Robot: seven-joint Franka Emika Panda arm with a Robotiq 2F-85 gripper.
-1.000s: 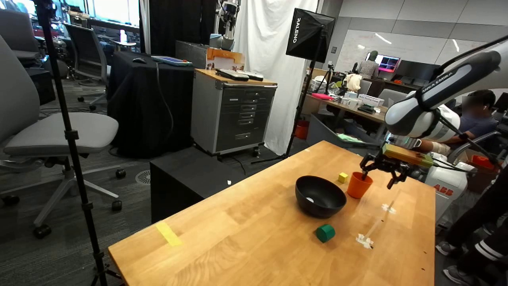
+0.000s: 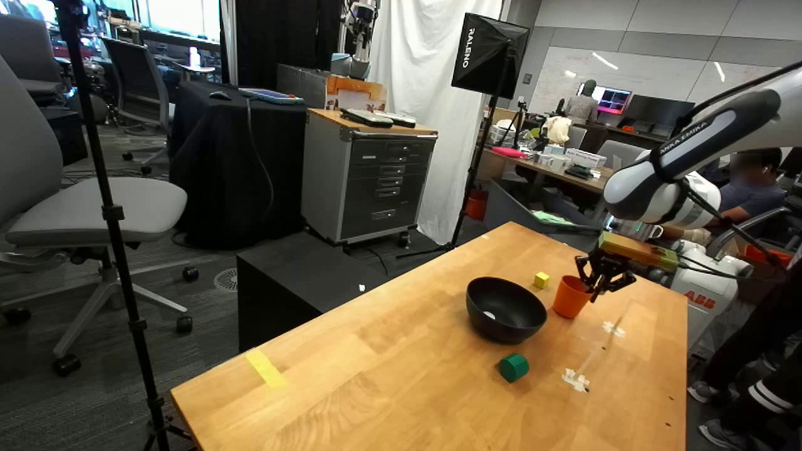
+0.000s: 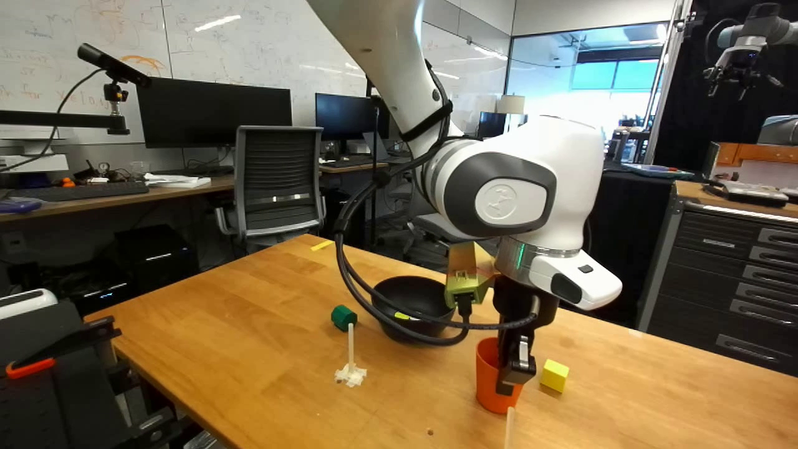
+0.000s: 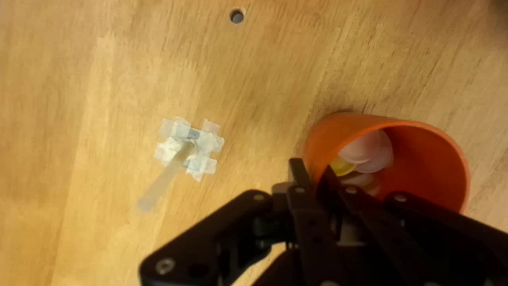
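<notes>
An orange cup (image 2: 571,297) stands on the wooden table, with pale pinkish and yellow round pieces (image 4: 365,150) inside it. My gripper is at its rim, pointing down. One of the fingers (image 4: 298,172) is outside the cup and the other reaches inside, so the wall lies between them. The gap is narrow, and whether both pads press on the wall cannot be made out. Beside the cup is a black bowl (image 2: 505,309) with small light pieces in it. A yellow cube (image 3: 554,375) and a green block (image 2: 514,368) lie on the table.
Two thin pale sticks are fixed upright with white tape; one stick (image 3: 351,345) is near the green block, and the other stick (image 4: 166,176) is close to the cup. The table's left half (image 2: 323,391) is mostly clear.
The gripper's fingers have come closer together around the cup's wall. The cup has shifted slightly to the right in exterior view 1. Bowl, cube and green block are unmoved.
</notes>
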